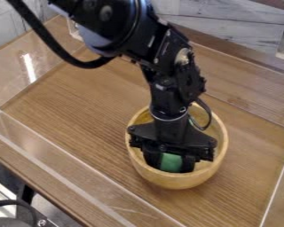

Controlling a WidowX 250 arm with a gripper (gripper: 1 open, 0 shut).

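A tan round bowl (179, 178) stands on the wooden table at the lower right. My black gripper (170, 152) reaches down into it from above and is shut on a green object (172, 163), which shows between and below the fingers. The gripper covers much of that object and the bowl's inside, so its full shape is hidden.
The wooden table (74, 106) is clear to the left of and behind the bowl. A pale wood-look wall (240, 27) runs along the back. Light edge strips border the table at left and right. Black cables show at the bottom left.
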